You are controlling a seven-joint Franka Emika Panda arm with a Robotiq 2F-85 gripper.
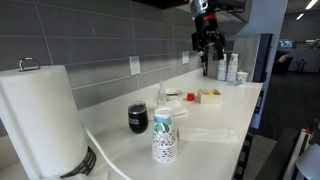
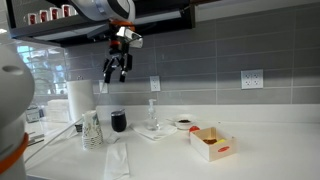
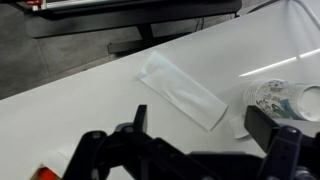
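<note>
My gripper (image 1: 208,53) hangs high above the counter, open, with nothing between its fingers. In the wrist view its two dark fingers (image 3: 262,126) stand wide apart at the bottom. Below lies a flat white cloth or paper towel (image 3: 186,88) on the counter. A stack of patterned paper cups (image 3: 282,99) is at the right of that view; in exterior view 1 the stack (image 1: 164,138) stands at the near side. A small open box (image 2: 213,142) with coloured things inside sits farther along the counter.
A black tumbler (image 2: 118,121), a clear pump bottle (image 2: 152,114) and a paper towel roll (image 1: 45,122) stand toward the wall. A small red item (image 1: 191,97) lies near the box. An upper cabinet (image 2: 170,27) hangs close to the arm. The right counter is clear in exterior view 2.
</note>
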